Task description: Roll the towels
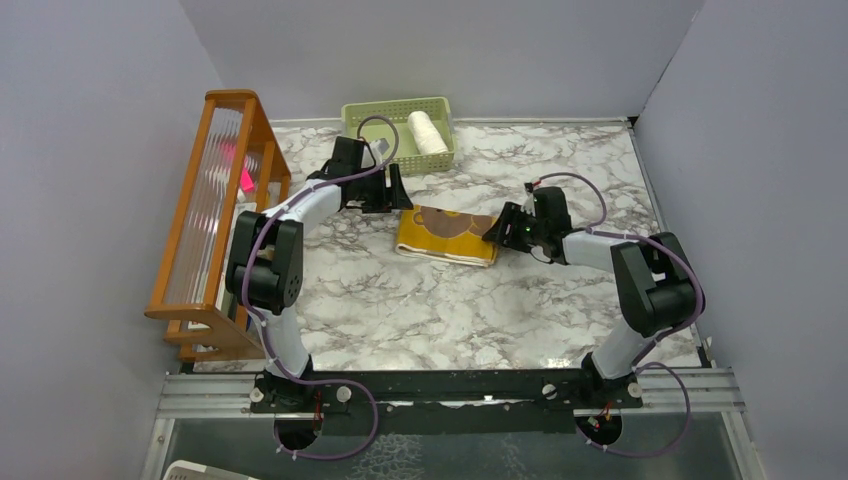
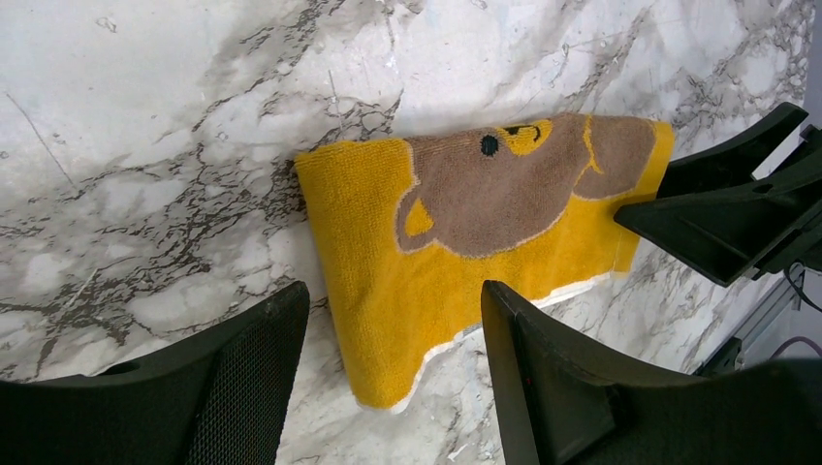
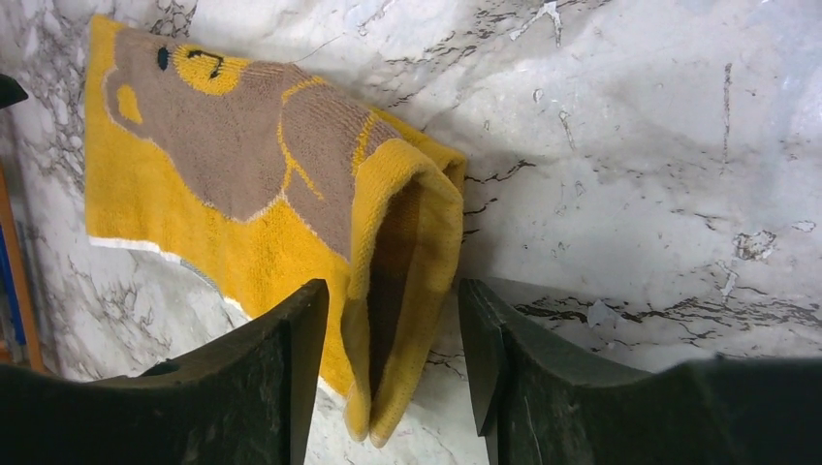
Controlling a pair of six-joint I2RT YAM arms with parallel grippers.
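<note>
A folded yellow towel with a brown animal figure lies on the marble table between my two arms. In the left wrist view the towel lies flat, its near corner between and beyond my parted fingers. My left gripper is open just off the towel's back left corner. At the towel's right end stands my right gripper, also open. The right wrist view shows that end of the towel as a raised, hollow fold between the right fingers; a gap shows beside it, so nothing is gripped.
A green basket with a white rolled towel in it stands at the back. To the left is a wooden rack. The table in front of the towel and at the back right is clear.
</note>
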